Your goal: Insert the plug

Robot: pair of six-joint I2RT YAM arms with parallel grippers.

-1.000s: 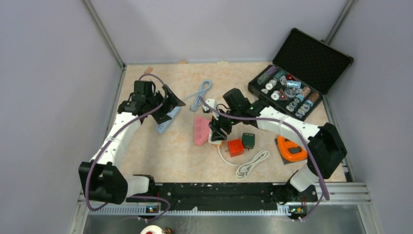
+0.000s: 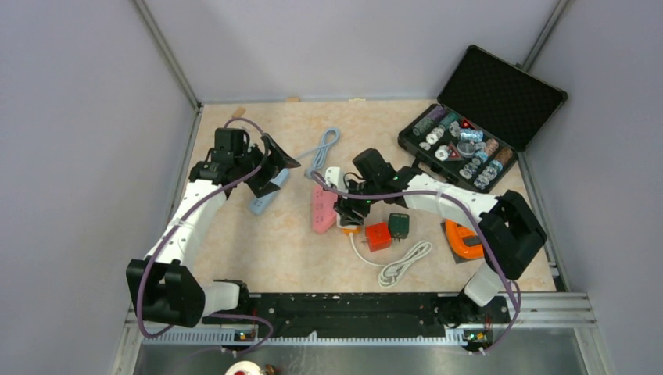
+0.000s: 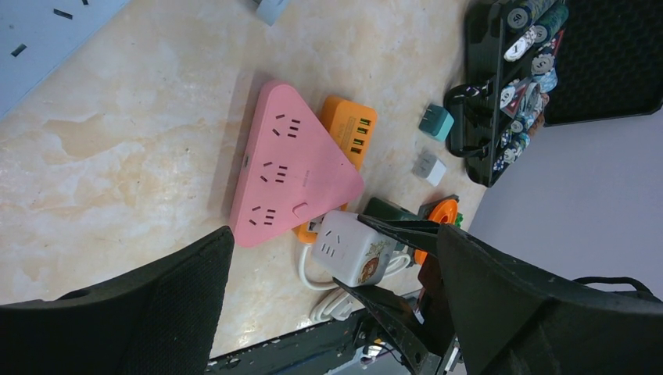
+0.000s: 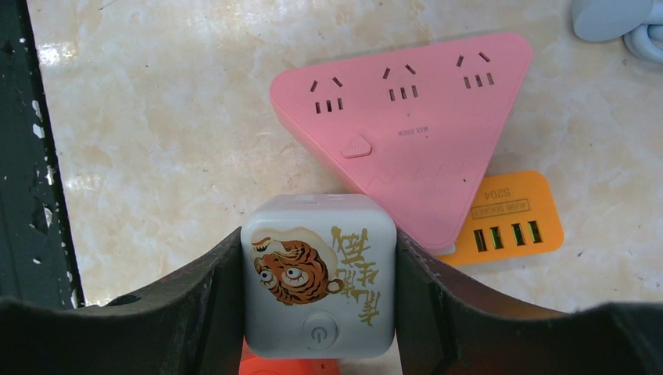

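A white cube adapter with a tiger picture sits between the fingers of my right gripper, over the near corner of the orange power strip. In the right wrist view the fingers flank it closely; whether they grip it is unclear. The pink triangular power strip lies beside it, partly over the orange one in view. My left gripper is open and empty above the light blue power strip, to the left.
A red adapter, a dark green adapter and a coiled white cable lie at the front right. An open chip case fills the back right. The front left is clear.
The right arm has shifted slightly toward the front of the table, its wrist a little lower in the top view. The left arm stays nearly still.
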